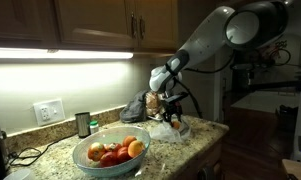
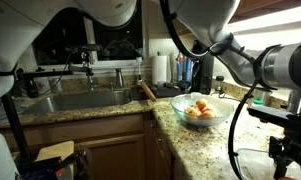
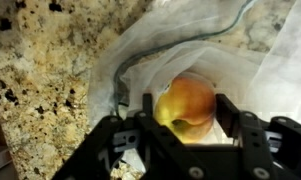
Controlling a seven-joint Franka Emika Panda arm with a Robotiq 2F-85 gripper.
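Observation:
A yellow-red peach (image 3: pixel 186 103) lies in a crumpled, see-through plastic bag (image 3: pixel 110 75) on the counter. In the wrist view my gripper is over it, fingers apart, one on each side of the fruit. Whether either fingertip touches the peach is hard to tell. From the first exterior view, the gripper (image 1: pixel 173 118) reaches down at the bag (image 1: pixel 162 131), and a bit of orange fruit (image 1: pixel 176 125) shows below it. The bag (image 2: pixel 252 160) also appears at the lower right of the second exterior view.
A clear glass bowl (image 1: pixel 87 160) heaped with red and orange fruit (image 1: pixel 122 152) stands closer to the first exterior camera. Dark bags (image 1: pixel 136 108) rest by the wall. The sink (image 2: pixel 75 99) is at the counter's far end, with canisters and other items near it.

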